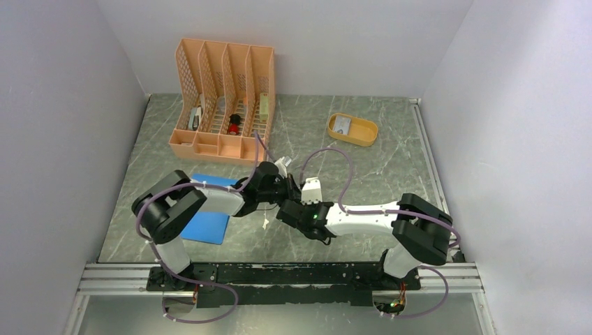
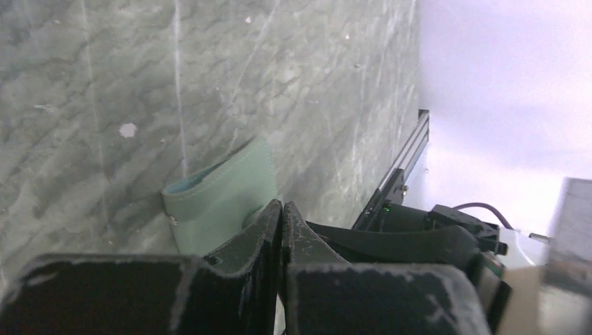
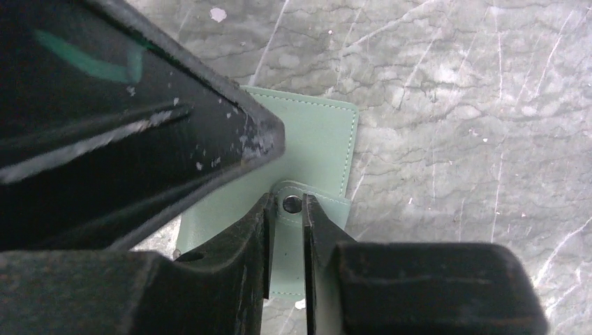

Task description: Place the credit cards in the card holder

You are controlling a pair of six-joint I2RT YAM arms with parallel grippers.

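A pale green card holder (image 2: 223, 202) with stitched edges stands partly in front of my left gripper. Its mouth gapes a little, showing a bluish inside. My left gripper's fingertips meet; nothing shows between them. Seen from the right wrist, the card holder (image 3: 317, 136) has a strap (image 3: 328, 206) with a dark snap button. My right gripper stands slightly open, a narrow gap between its fingertips, with the button visible in that gap. A large dark piece of the left gripper covers the holder's left part there. In the top view the arms hide the holder.
A yellow tray (image 1: 364, 131) at the back right holds a pale grey card-like thing (image 1: 341, 125). An orange organizer (image 1: 230, 146) with several items stands at the back left. A blue sheet (image 1: 204, 227) lies under the left arm. Table right of the tray is clear.
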